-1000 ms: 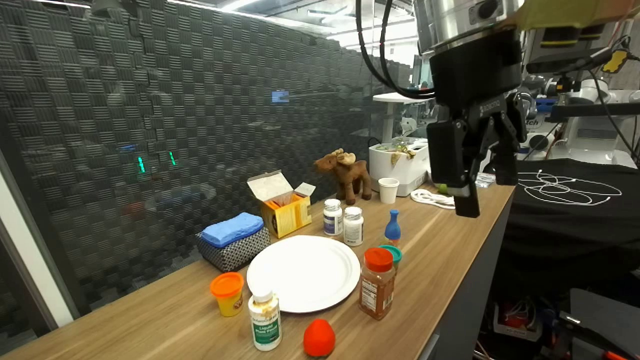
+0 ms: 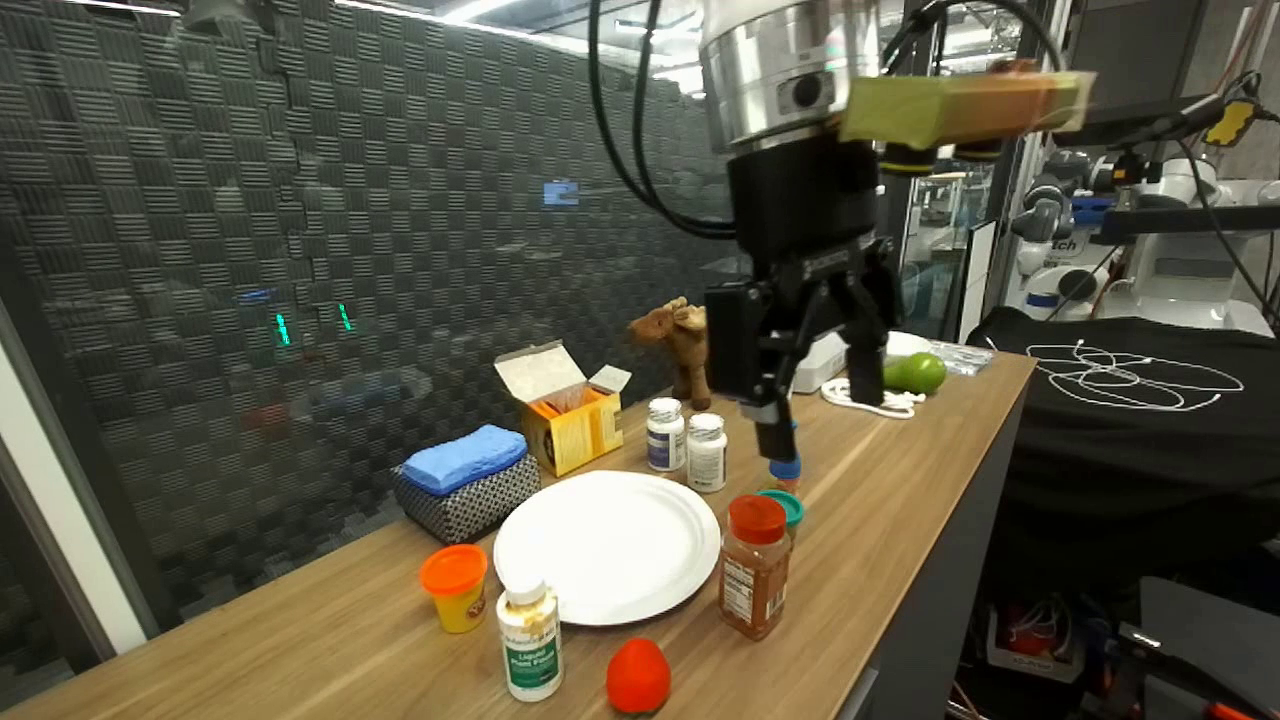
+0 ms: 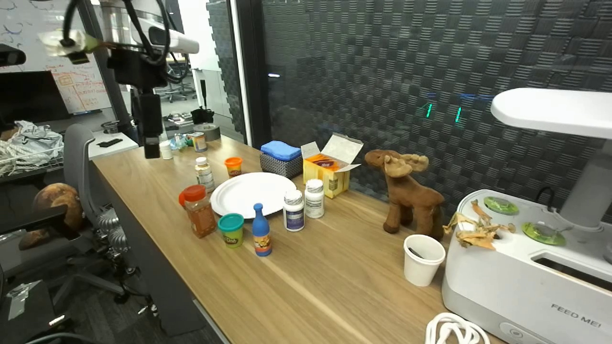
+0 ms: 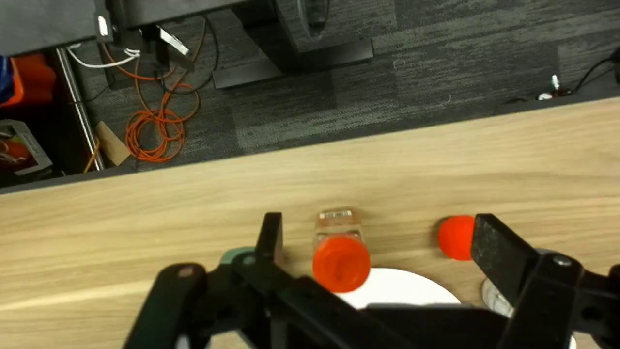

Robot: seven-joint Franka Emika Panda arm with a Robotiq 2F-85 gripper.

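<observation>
My gripper is open and empty, its two black fingers wide apart in the wrist view. Between them, from above, appears a spice jar with a red lid [image 4: 341,262]; the fingertips hang well above the table in exterior view 1. That jar [image 2: 755,570] stands upright at the right rim of a white plate [image 2: 606,546], which is bare. Behind it are a teal-lidded tub [image 3: 231,230] and a blue bottle [image 3: 261,232]. A red rounded object [image 2: 638,676] lies near the front, beside a white plant-food bottle [image 2: 529,642]. An orange-lidded tub [image 2: 456,588] sits left of the plate.
Two white pill bottles [image 3: 294,210], an open yellow box [image 3: 327,175] and a basket with blue cloth [image 3: 281,157] line the plate's far side. Farther along stand a brown toy moose [image 3: 408,192], a paper cup [image 3: 422,261] and a white planter [image 3: 522,275].
In exterior view 1 the arm and gripper have moved left, toward the red-lidded jar and plate, and now block the view of the planter and cup. The table objects stay put.
</observation>
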